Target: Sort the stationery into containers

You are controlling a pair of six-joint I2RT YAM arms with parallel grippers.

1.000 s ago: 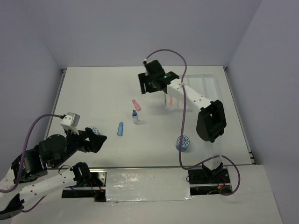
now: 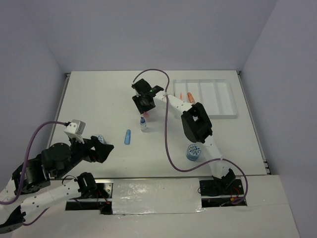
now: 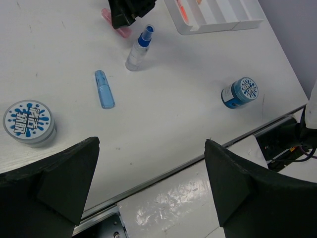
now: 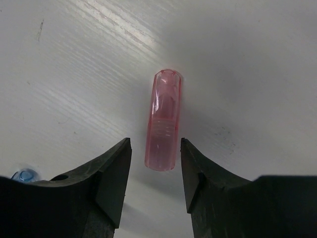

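Note:
A pink translucent marker (image 4: 163, 119) lies on the table; in the right wrist view its near end sits between the spread fingers of my right gripper, with gaps at both sides. From above, that gripper (image 2: 143, 110) hides most of the marker. My left gripper stands open and empty over the table's front left. A blue marker (image 3: 104, 89) lies flat, and a clear bottle with a blue cap (image 3: 137, 49) is upright close to the pink marker. At the back right is the white divided tray (image 2: 225, 99), holding an orange item (image 2: 190, 97).
One blue-labelled round jar (image 2: 193, 151) stands at the front right, below the right arm. Another jar (image 3: 29, 121) is beside my left gripper. The table's back left is clear.
My right gripper has travelled left and toward the front, from beside the tray to over the pink marker. The left arm and the objects have stayed put.

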